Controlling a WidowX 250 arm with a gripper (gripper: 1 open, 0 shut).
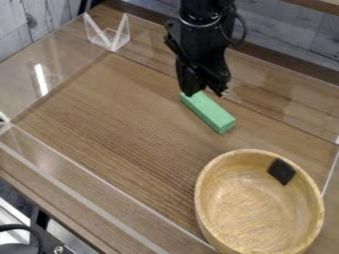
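The black gripper (195,78) hangs over the upper middle of the wooden surface, its tip just behind and left of a green rectangular block (208,112) that lies flat. The gripper looks shut, with nothing visible held in it. Whether its tip touches the block cannot be told from this view.
A large round tan bowl (256,224) fills the lower right, with a small black patch (282,171) on its inner wall. A clear plastic piece (109,34) stands at the upper left. The left and centre of the wooden surface (113,134) are clear. A wooden ledge runs along the back.
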